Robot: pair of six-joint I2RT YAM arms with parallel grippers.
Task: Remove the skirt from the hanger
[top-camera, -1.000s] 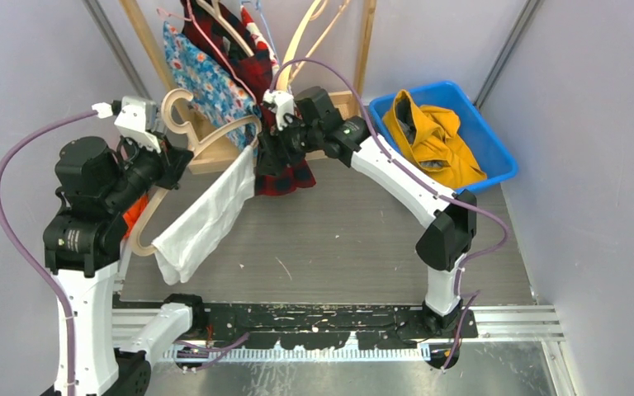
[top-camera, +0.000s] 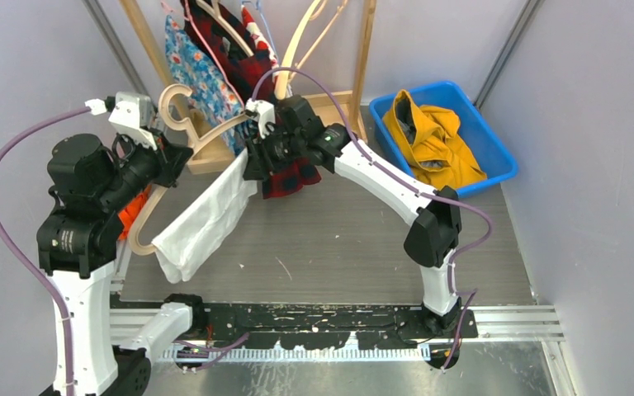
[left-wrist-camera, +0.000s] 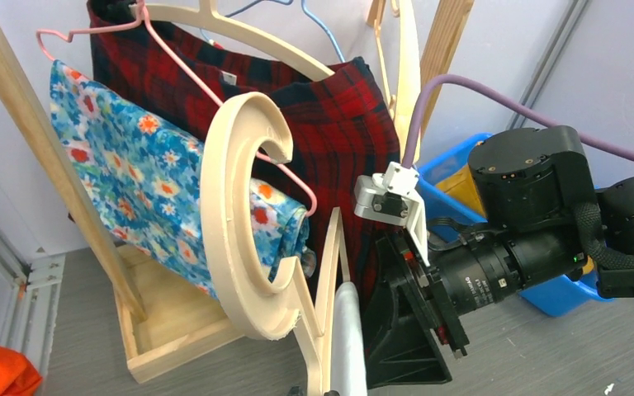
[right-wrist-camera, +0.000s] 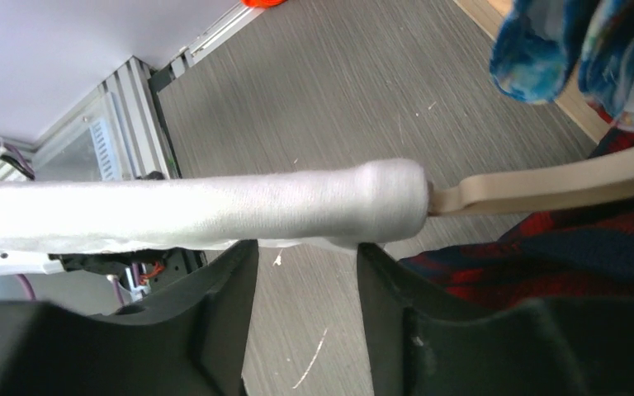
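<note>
A wooden hanger point(top-camera: 142, 224) is held by my left gripper point(top-camera: 173, 158), which is shut on it. A white skirt point(top-camera: 202, 223) hangs diagonally from the hanger's arms below. My right gripper point(top-camera: 256, 165) is at the skirt's upper right end. In the right wrist view its fingers point(right-wrist-camera: 223, 313) are part open, just beside the rolled white skirt point(right-wrist-camera: 215, 206), with a bare length of hanger point(right-wrist-camera: 545, 181) running right from it. The left wrist view shows the hanger's hook point(left-wrist-camera: 227, 206) up close.
Other garments hang on the wooden rack point(top-camera: 361, 66) behind, including floral and plaid cloth. A blue bin point(top-camera: 495, 165) with yellow cloth stands at the back right. The floor's middle is clear. Orange cloth point(left-wrist-camera: 4, 375) lies at the left.
The right gripper has moved left and slightly down along the hanger, with the skirt's upper end shifting slightly. The left arm has moved only slightly.
</note>
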